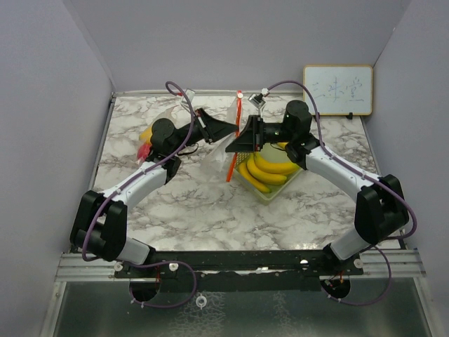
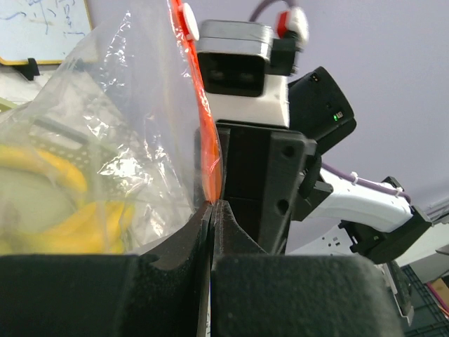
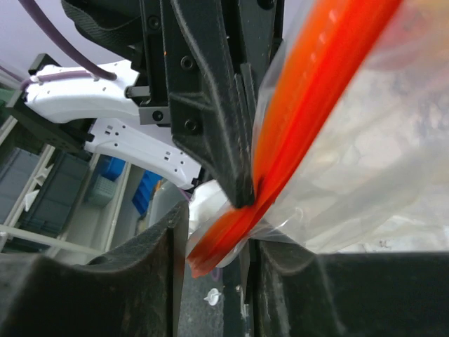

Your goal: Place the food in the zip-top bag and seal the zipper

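The clear bag [image 2: 151,98] hangs upright, its orange zipper strip [image 1: 233,167] along the top, with a white slider [image 2: 189,21] near one end. My left gripper [image 1: 236,128] is shut on the strip, as its meeting fingertips [image 2: 223,208] show in the left wrist view. Just beside it, my right gripper is part open, fingers on either side of the orange strip with a gap still showing. Yellow bananas [image 1: 261,175] lie in a pale green basket [image 1: 265,197] under my right arm. The bag looks empty.
Yellow and pink items [image 1: 144,149] lie half hidden behind the left arm. A small whiteboard [image 1: 338,90] stands at the back right. The marble table [image 1: 189,225] is clear in front.
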